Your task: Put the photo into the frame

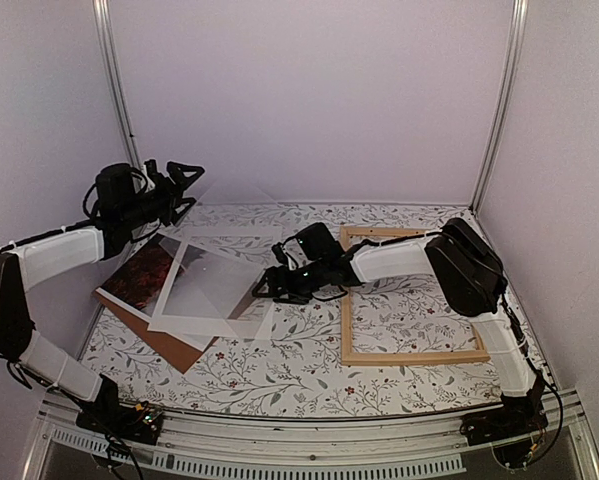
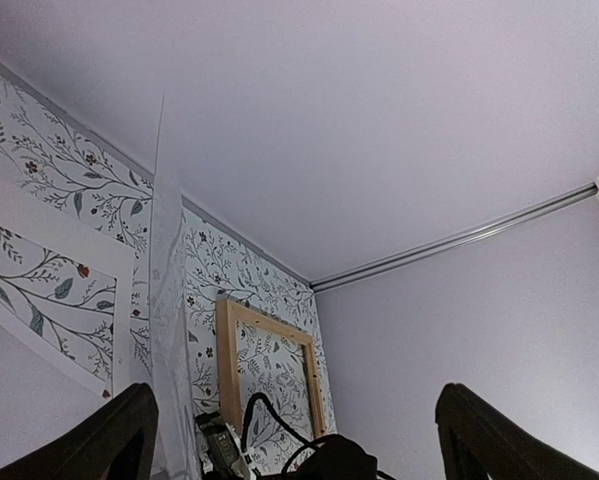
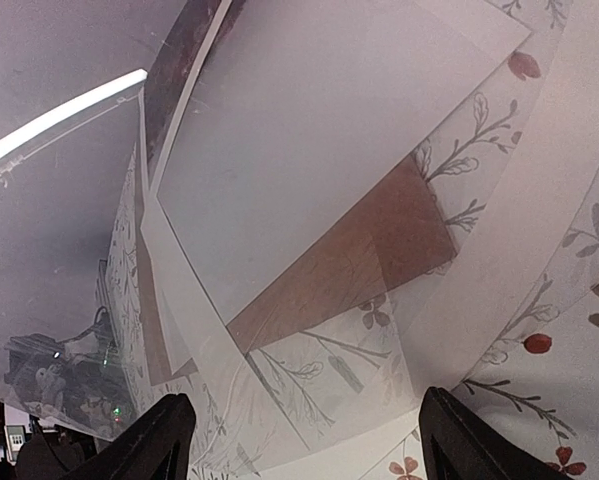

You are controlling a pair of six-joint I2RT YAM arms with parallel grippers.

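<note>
The dark reddish photo point(image 1: 137, 274) lies at the left of the table, partly covered by a white mat point(image 1: 172, 325). Over the mat is a clear sheet, tilted up; in the left wrist view the sheet point(image 2: 167, 290) appears nearly edge-on. My left gripper point(image 1: 187, 190) stands open above the photo's far end, with the sheet beyond its fingers. At the mat's right side, my right gripper point(image 1: 267, 285) has its fingers apart, with the sheet's and mat's edges between or just beyond them. The empty wooden frame point(image 1: 346, 325) lies at the right, partly hidden by my right arm.
A brown backing board point(image 1: 179, 352) sticks out from under the photo and mat. The patterned table is clear in front of the frame and between frame and mat. Light walls close in the back and both sides.
</note>
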